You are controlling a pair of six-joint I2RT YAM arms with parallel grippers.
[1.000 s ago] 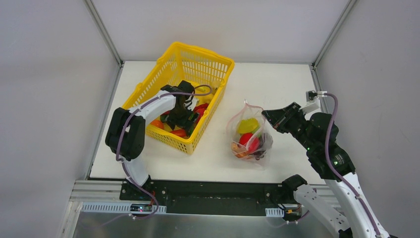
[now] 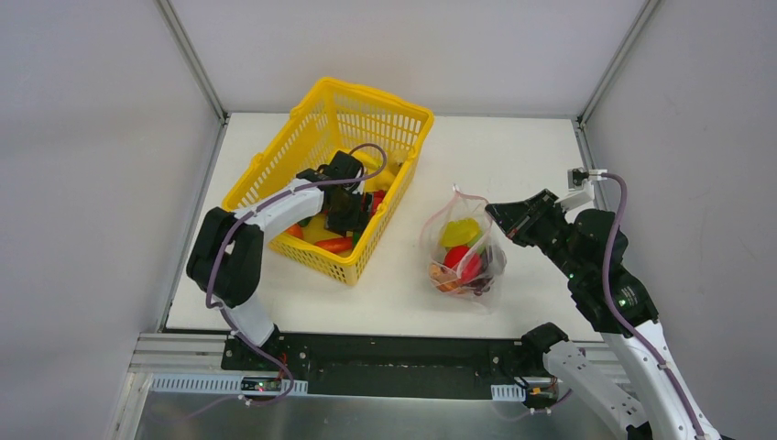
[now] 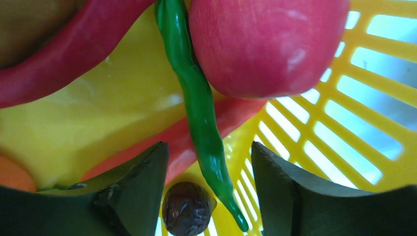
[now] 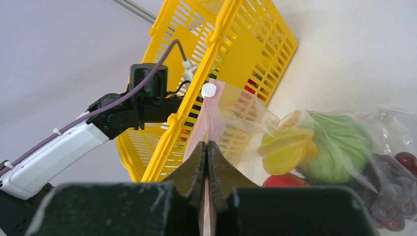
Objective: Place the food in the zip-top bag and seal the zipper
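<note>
My left gripper is down inside the yellow basket, its fingers apart around a long green pepper. Beside that lie a red apple, red peppers, an orange item and a small dark round item. The zip bag stands right of the basket, holding a yellow fruit, a green vegetable, grapes and other food. My right gripper is shut on the bag's pink zipper edge near its white slider.
The white table is clear behind and right of the bag. The basket fills much of the left half, its wall between the left gripper and the bag. Walls surround the table.
The left arm moved slightly over the last second. The bag and right arm stay still.
</note>
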